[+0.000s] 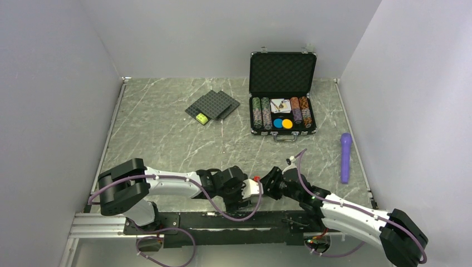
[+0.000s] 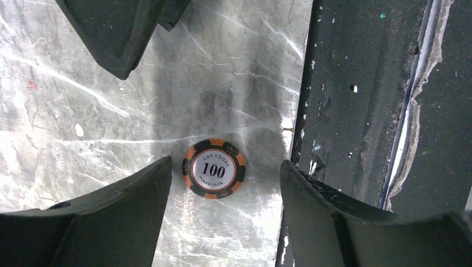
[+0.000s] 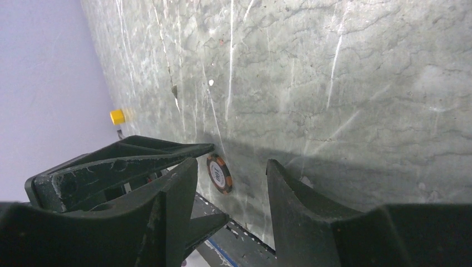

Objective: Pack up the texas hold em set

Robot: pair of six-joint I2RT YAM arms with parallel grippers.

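Observation:
An orange-and-black 100 poker chip [image 2: 214,168] lies flat on the marble table near its front edge, between the open fingers of my left gripper, seen from above in the left wrist view. My right gripper is open low over the table, nothing between its fingers; the same chip [image 3: 219,173] shows beside it, and my left gripper's fingers reach in close by. The open chip case [image 1: 283,75] stands at the back right, holding rows of chips, cards, and blue and yellow discs.
Dark grid mats [image 1: 214,102] with a yellow-green block [image 1: 201,118] lie at the back left. A purple rod [image 1: 345,158] lies along the right. The middle and left of the table are clear. The table's front edge [image 2: 300,100] is close to both grippers.

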